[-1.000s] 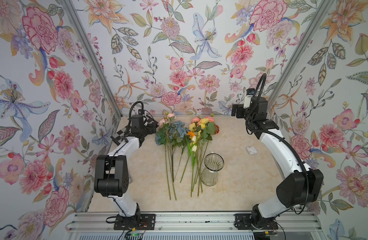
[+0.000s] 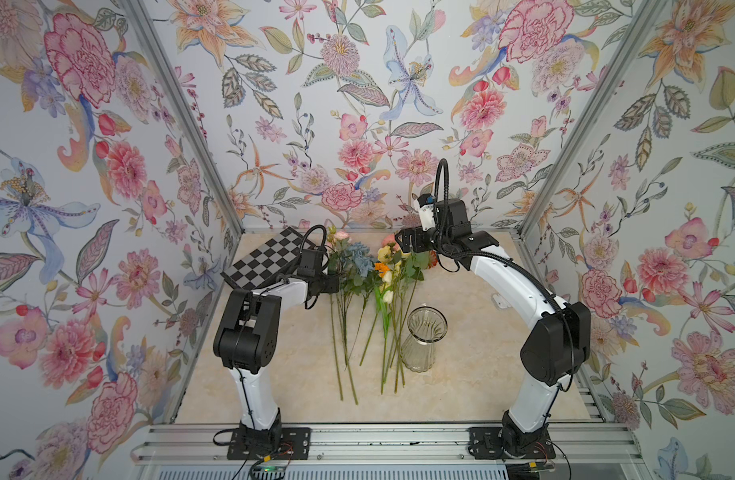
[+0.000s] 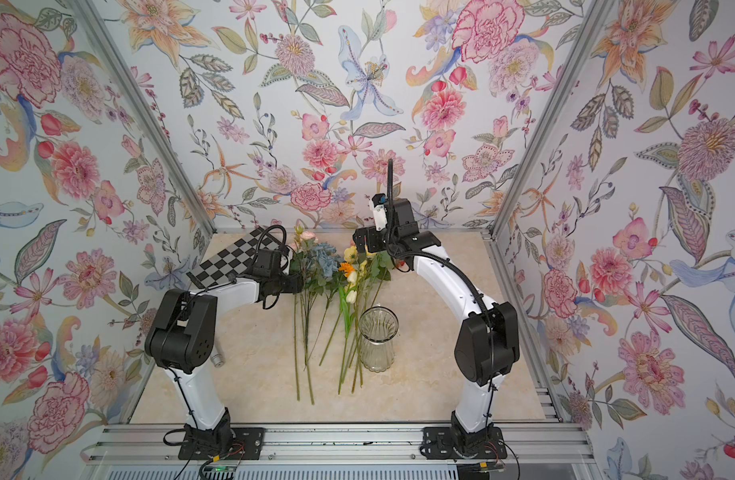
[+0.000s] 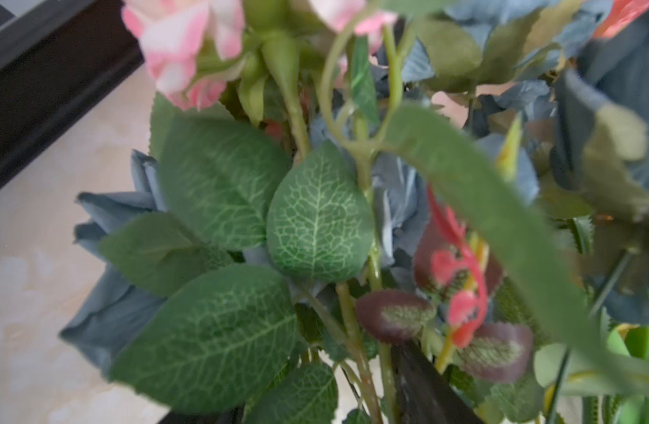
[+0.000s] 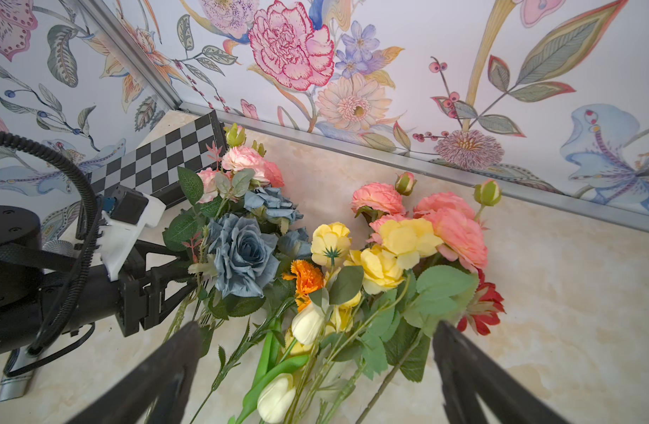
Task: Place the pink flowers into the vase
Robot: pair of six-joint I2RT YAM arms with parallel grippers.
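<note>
Pink flowers (image 5: 243, 161) lie at the back of the left bunch, among blue roses (image 5: 243, 251); more pink flowers (image 5: 448, 226) lie in the right bunch with yellow ones. A clear ribbed vase (image 2: 423, 344) stands right of the stems. My left gripper (image 2: 330, 284) is down in the left bunch; leaves hide most of its fingers in the left wrist view, so what is between them is unclear. My right gripper (image 3: 361, 240) hangs open over the right bunch.
A checkered board (image 2: 259, 256) lies at the back left. The table (image 2: 487, 352) is clear to the right of the vase. A small white object (image 2: 500, 301) lies under the right arm.
My left gripper has moved right and down into the left bunch. My right gripper has swung left and lower, over the right bunch.
</note>
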